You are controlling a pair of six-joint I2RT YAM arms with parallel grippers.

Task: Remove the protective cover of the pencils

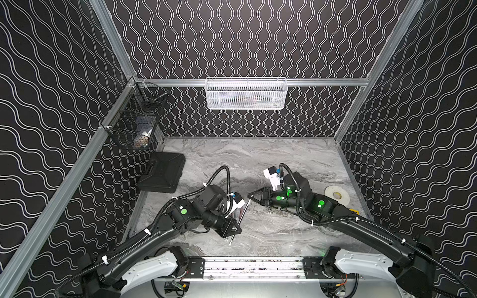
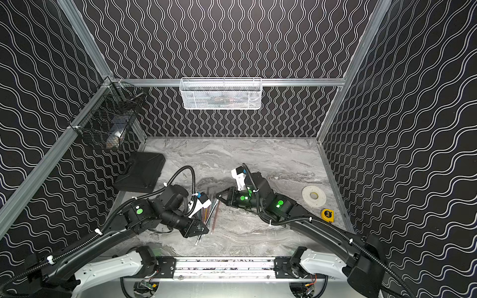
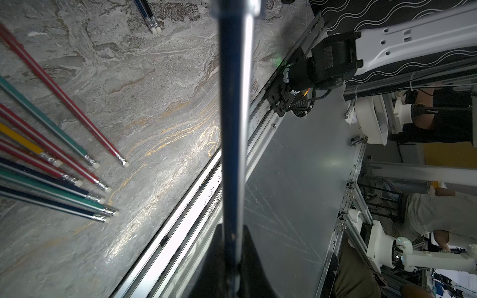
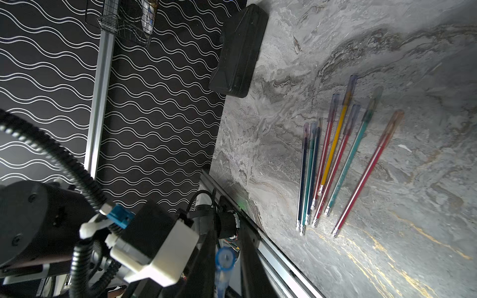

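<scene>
My left gripper (image 1: 240, 230) is shut on a dark blue pencil (image 3: 233, 124), which slants up toward the other arm. The fingertips of my right gripper (image 1: 250, 197) are at that pencil's upper end. In the right wrist view a round blue end (image 4: 225, 256) shows between blurred dark fingers; whether they touch it I cannot tell. Several red, green, yellow and dark pencils (image 4: 342, 144) lie on the table, with clear covers (image 4: 352, 82) over their far ends and erasers toward the front.
Two dark pencils (image 3: 145, 15) lie apart from the group. A black case (image 1: 162, 172) sits at the left, a white tape roll (image 1: 337, 195) and a yellow tape measure (image 2: 327, 215) at the right. The back of the table is clear.
</scene>
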